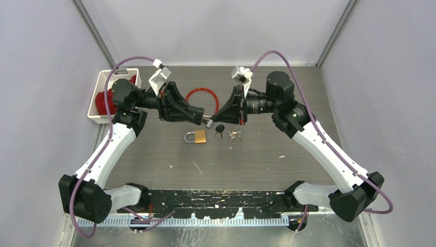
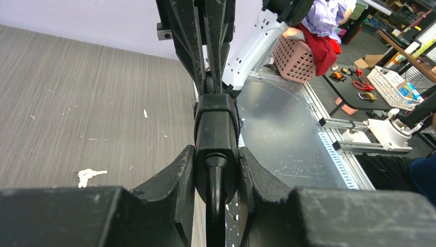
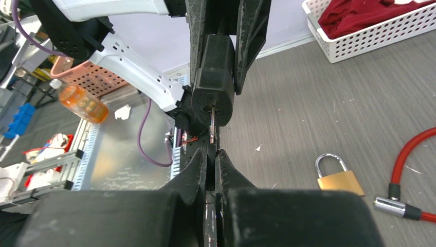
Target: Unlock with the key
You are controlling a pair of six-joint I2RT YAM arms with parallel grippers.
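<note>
A black lock point(image 3: 217, 72) is clasped between the fingers of my left gripper, its dark shackle point(image 2: 215, 208) toward the left wrist. Facing it, my right gripper is shut on a key, whose silver blade point(image 3: 212, 128) points at the lock. In the right wrist view the blade meets the keyhole; how deep it sits cannot be told. From above, the left gripper point(image 1: 200, 116) and right gripper point(image 1: 214, 119) nearly touch, with a short stretch of blade between. The lock hides the key in the left wrist view.
Below the grippers lie a brass padlock point(image 1: 200, 136), a black-headed key set point(image 1: 220, 128) and several silver keys point(image 1: 235, 135). A red cable lock point(image 1: 203, 89) curves behind. A white basket point(image 1: 93, 109) stands at the back left; the front floor is mostly clear.
</note>
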